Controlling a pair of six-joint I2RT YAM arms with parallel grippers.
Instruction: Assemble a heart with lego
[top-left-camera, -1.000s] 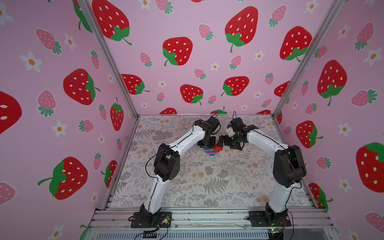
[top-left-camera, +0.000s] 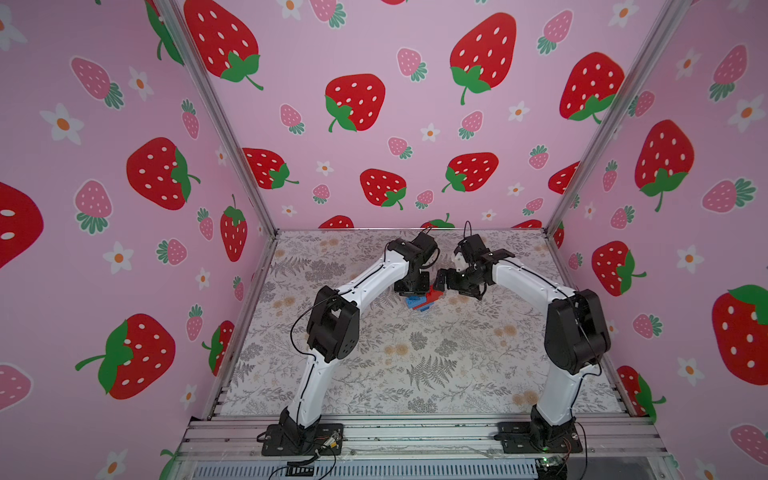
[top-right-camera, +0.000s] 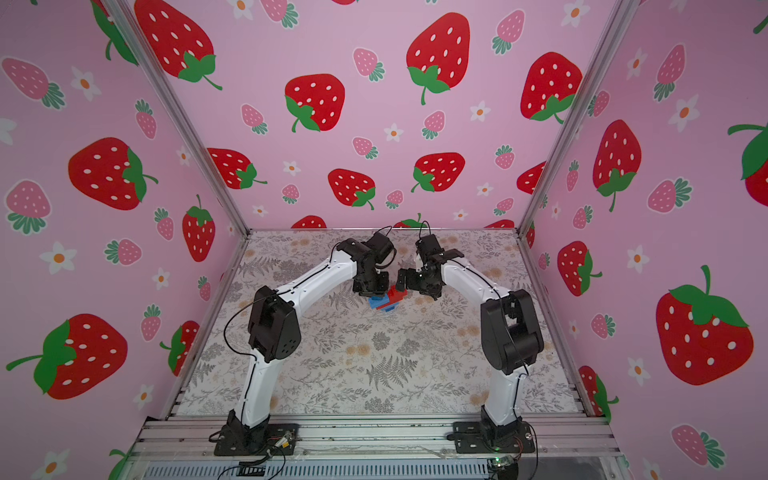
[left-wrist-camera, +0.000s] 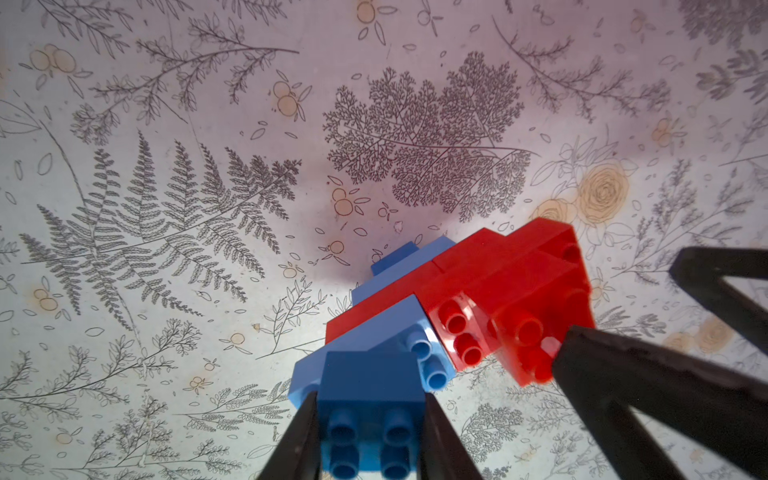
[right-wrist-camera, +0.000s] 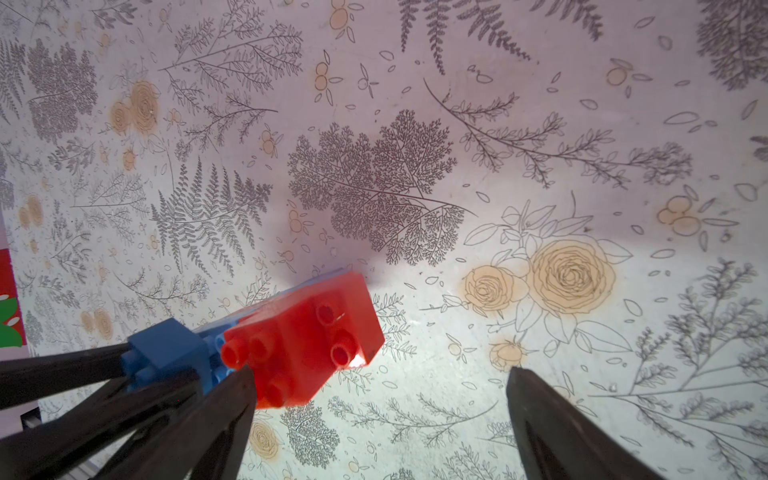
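Observation:
The partly built heart, red and blue bricks joined in rows, lies slantwise on the patterned table between the arms. In the left wrist view its red bricks are at the right and a blue brick at the near left. My left gripper is shut on a blue brick, which overlaps the heart's near left part; whether they touch or are joined cannot be told. My right gripper stands open beside the heart's red end, with that end near its left finger.
The two grippers sit close together over the heart, so space between them is tight. Bare table extends in front and to both sides. Strawberry-printed walls enclose the back and sides.
The heart has turned on the table, from lying nearly level across the top left view to slanting with its right end farther back. Both arms have shifted only slightly.

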